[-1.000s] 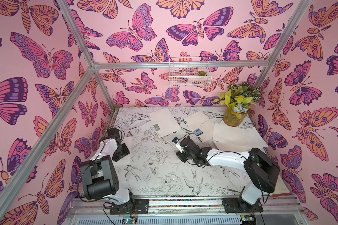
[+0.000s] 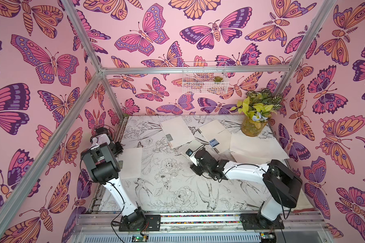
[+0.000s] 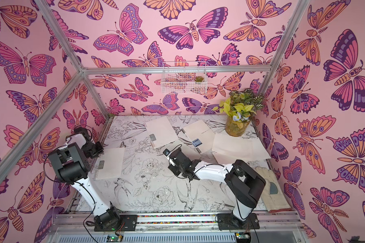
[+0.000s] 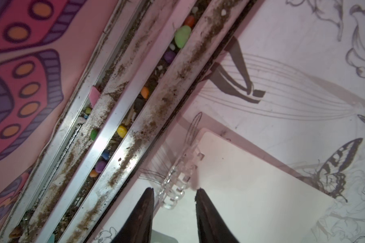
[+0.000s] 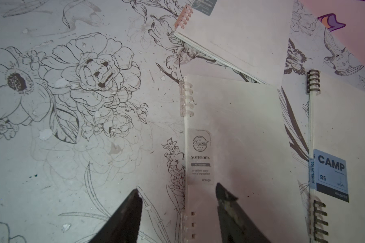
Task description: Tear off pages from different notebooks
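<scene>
A pale spiral notebook (image 2: 131, 162) lies at the table's left edge, its clear ring binding (image 4: 178, 182) showing in the left wrist view. Over that binding my left gripper stands part open, nothing between its fingers. Below my right gripper, also open and empty, lies a notebook with a "NOTEBOOK" label (image 5: 239, 141); the right arm partly covers it in the top views. Beside it is the notebook with a blue CAMP label (image 5: 331, 174). Farther back, another notebook (image 2: 176, 131) has a grey label.
A large pale sheet or notebook (image 2: 257, 147) lies at the right, near a plant in a golden pot (image 2: 252, 127). A metal rail (image 4: 137, 121) with pebbles borders the left edge. The table's front middle (image 2: 170, 186) is bare. A glove (image 3: 273, 188) rests at the front right.
My left arm has swung left and toward the back, from above the left notebook to its binding edge. The right arm stays where it was, and the notebooks have not visibly moved.
</scene>
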